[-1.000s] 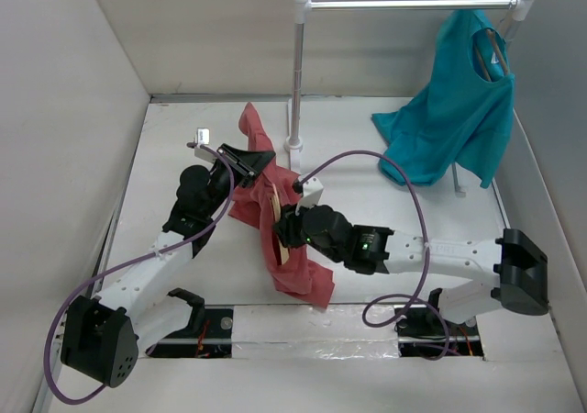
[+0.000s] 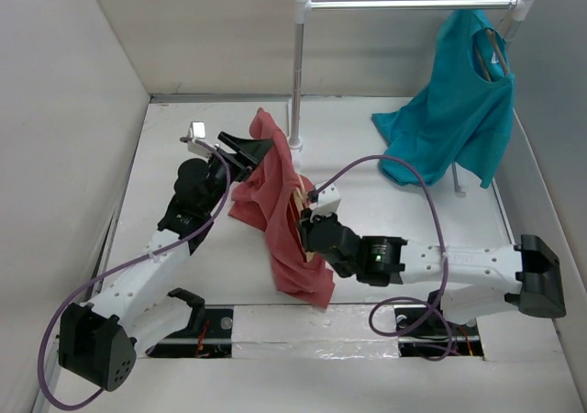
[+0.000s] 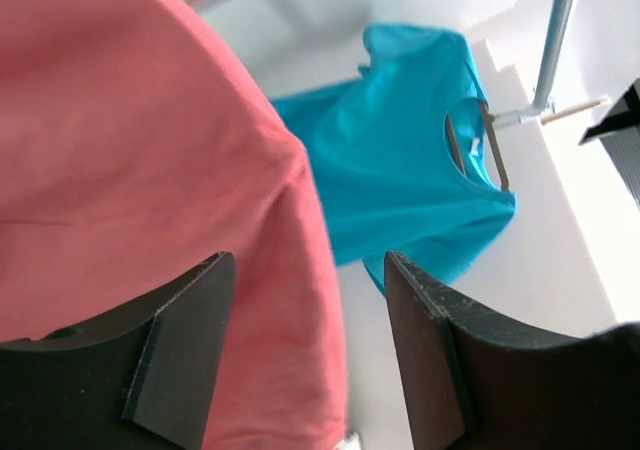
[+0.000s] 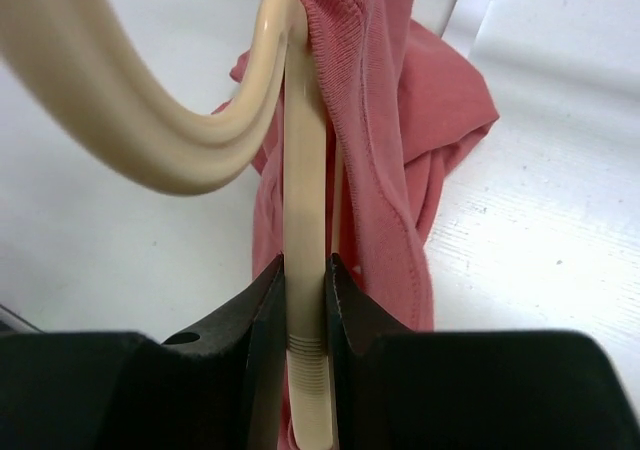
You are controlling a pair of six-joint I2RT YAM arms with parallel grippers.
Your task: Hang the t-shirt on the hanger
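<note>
The red t-shirt (image 2: 275, 220) hangs bunched below my left gripper (image 2: 254, 152), draped around a pale wooden hanger (image 4: 305, 210). The left wrist view shows red cloth (image 3: 160, 170) beyond the parted fingers (image 3: 160, 360); whether any is held between them is unclear. My right gripper is shut on the hanger's straight bar, with the shirt's collar lying along it and the curved part rising toward the upper left.
A metal rack (image 2: 404, 5) stands at the back, with a teal shirt (image 2: 440, 119) on a hanger at its right. White floor (image 2: 174, 128) is clear at back left. Walls enclose the sides.
My left gripper has risen slightly toward the back. My right gripper has shifted a little to the right with the hanger.
</note>
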